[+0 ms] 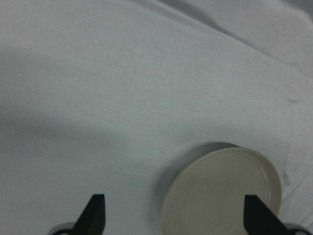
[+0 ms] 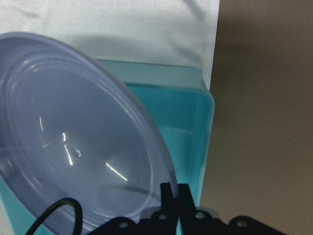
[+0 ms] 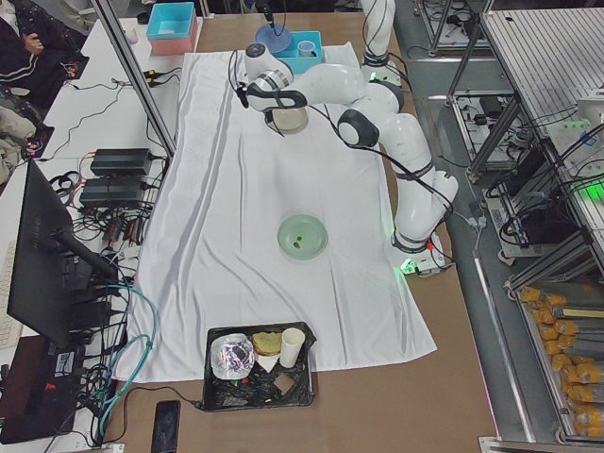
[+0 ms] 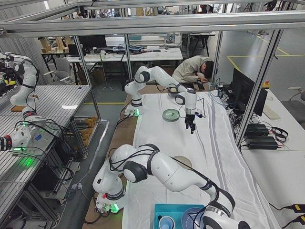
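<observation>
My left gripper hangs open and empty above a beige plate (image 1: 220,191) on the white cloth. My right gripper is shut on the rim of a blue plate (image 2: 73,122), held tilted over the turquoise bin (image 2: 181,122), which also holds a small cup (image 4: 166,223). A green plate (image 3: 302,237) lies in the middle of the cloth.
A black tray (image 3: 260,395) with a foil bowl, a white cup and food items sits at the near end. The monitor (image 3: 40,255) and cables line the left side. Much of the cloth (image 3: 208,189) is clear.
</observation>
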